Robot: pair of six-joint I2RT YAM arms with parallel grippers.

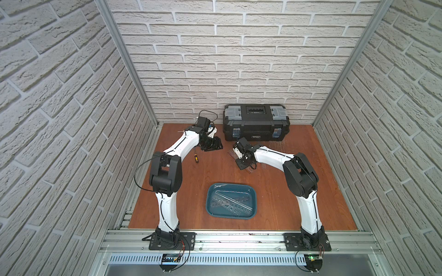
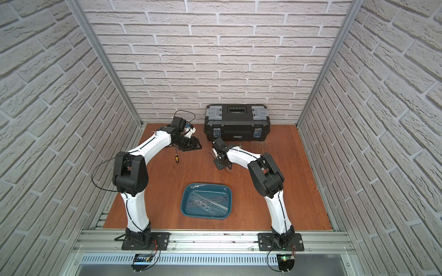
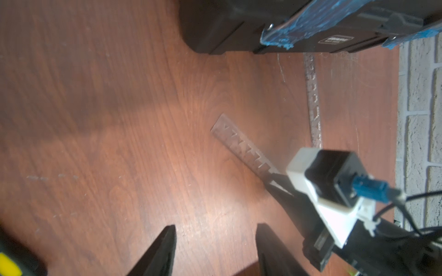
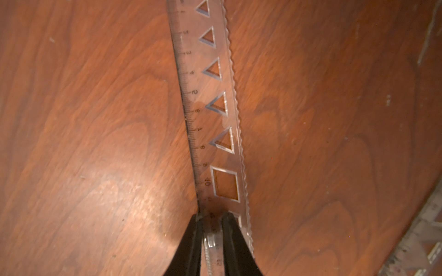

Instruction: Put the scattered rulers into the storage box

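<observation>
My right gripper is shut on a clear ruler (image 4: 207, 115) with cut-out shapes, holding it along one edge past its middle. The ruler's far end (image 3: 234, 138) also shows in the left wrist view, low over or on the wood; which of the two I cannot tell. My left gripper stands open above bare table, left of that ruler, nothing between its fingers. A second clear ruler (image 3: 313, 101) lies further right, in front of the toolbox. The blue storage box (image 1: 254, 202) at the front holds several clear rulers (image 1: 232, 201).
A large black toolbox (image 1: 256, 124) closes off the back, close behind both grippers. A yellow-and-black handled tool (image 1: 196, 158) lies on the table near the left arm. Bare wood (image 1: 230, 174) separates the right gripper from the box.
</observation>
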